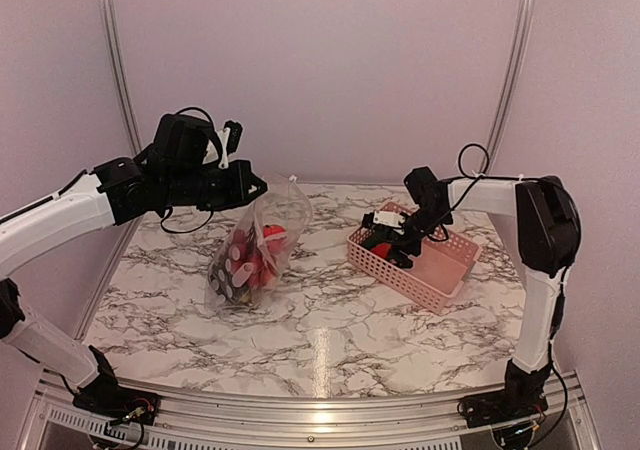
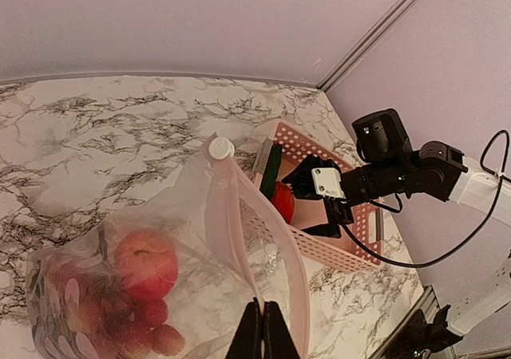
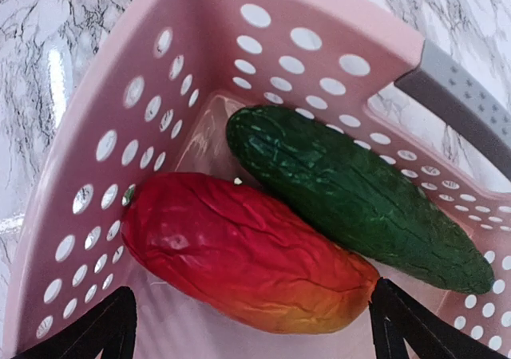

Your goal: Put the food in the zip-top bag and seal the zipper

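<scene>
A clear zip top bag (image 1: 262,240) hangs from my left gripper (image 1: 260,187), its mouth parted. The left wrist view shows this gripper shut on the bag's thin rim, with a white zip slider (image 2: 221,147) on the far edge. Inside the bag (image 2: 200,207) are a red tomato-like food (image 2: 146,263) and several smaller items, blurred by the plastic. A red pepper-like food (image 3: 247,251) and a dark green cucumber (image 3: 359,195) lie side by side in the pink basket (image 3: 136,40). Over the red food, my right gripper stands open, one finger near each end.
The basket (image 1: 440,292) sits right of centre, its perforated walls close around my right gripper. Marble table (image 1: 330,345) is clear in front and between bag and basket.
</scene>
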